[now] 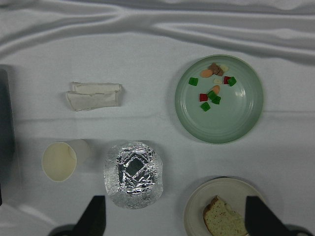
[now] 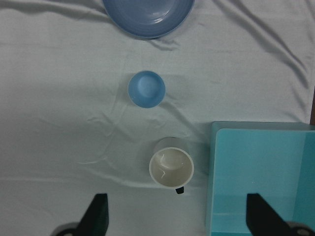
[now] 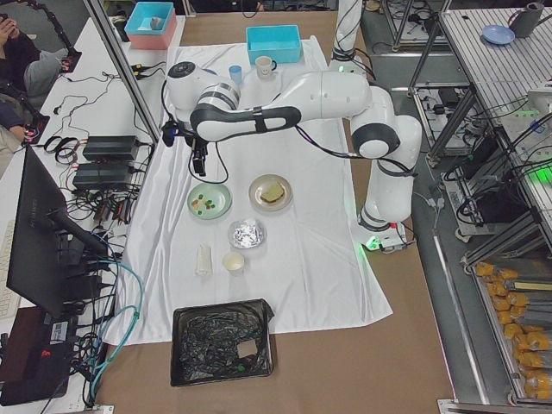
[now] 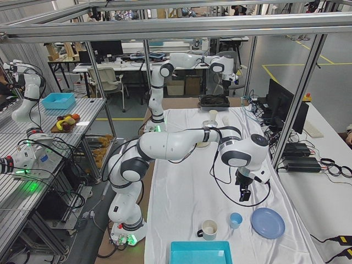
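In the left wrist view a green plate (image 1: 236,115) holds small coloured pieces, a beige plate (image 1: 194,216) holds a bread slice (image 1: 221,219), and a foil container (image 1: 133,174), a cream cup (image 1: 59,162) and folded napkins (image 1: 93,98) lie nearby. My left gripper hangs above them, open and empty. In the right wrist view a blue plate (image 2: 147,19), a blue cup (image 2: 146,89), a white mug (image 2: 171,167) and a turquoise bin (image 2: 256,172) sit below my right gripper, which is open with nothing between its fingers.
A black tray (image 3: 222,345) lined with dark plastic stands at one end of the white cloth (image 3: 310,285). Both arms reach over the cloth. A monitor (image 3: 39,233) and cables line one long side.
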